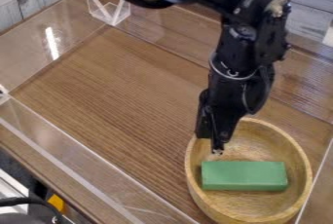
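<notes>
My black gripper point(213, 138) points down at the upper left part of a round wooden bowl point(297, 160), its fingertips just inside the rim. It looks shut, with nothing visible between its fingers. A green rectangular block point(243, 175) lies in the bowl, below the fingertips. The far wall of the bowl is partly hidden behind the gripper.
The wooden tabletop point(104, 96) is clear to the left, edged by transparent walls. A clear plastic piece point(109, 10) sits at the back left. A black cable hangs at the bottom left corner.
</notes>
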